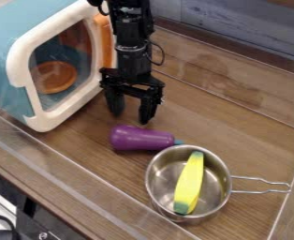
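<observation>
My black gripper (131,101) hangs low over the wooden counter, fingers apart and empty, just above and behind a purple eggplant (137,138) with a teal stem end. A toy microwave (12,56) in light blue and white stands to its left, with an orange item (56,77) inside. To the front right, a steel pot (165,172) with a wire handle holds a yellow, banana-like object (187,183) with a green tip.
The wooden counter (243,112) is clear to the right and behind the pot. A pale wall (225,28) runs along the back. The counter's front edge is at the lower left.
</observation>
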